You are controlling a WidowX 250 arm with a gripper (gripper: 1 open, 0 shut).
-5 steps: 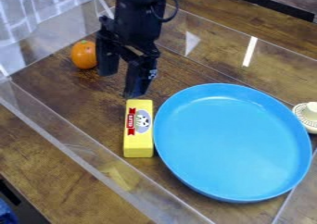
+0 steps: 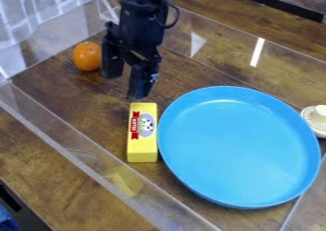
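Note:
The black robot arm reaches down from the top, its open gripper point(image 2: 129, 65) over the wooden tabletop, with no object clearly between its fingers. Below it lies a yellow box point(image 2: 143, 133) with a red label and a small pale picture, beside a large blue plate point(image 2: 238, 149). An orange round fruit point(image 2: 87, 55) sits at the upper left, just left of the gripper.
A white ridged object point(image 2: 315, 119) sits at the right edge. Clear transparent edges run along the left and lower parts of the table. Bare wood shows at the lower left and upper right.
The gripper has shifted slightly; the yellow box, plate and orange fruit look unmoved.

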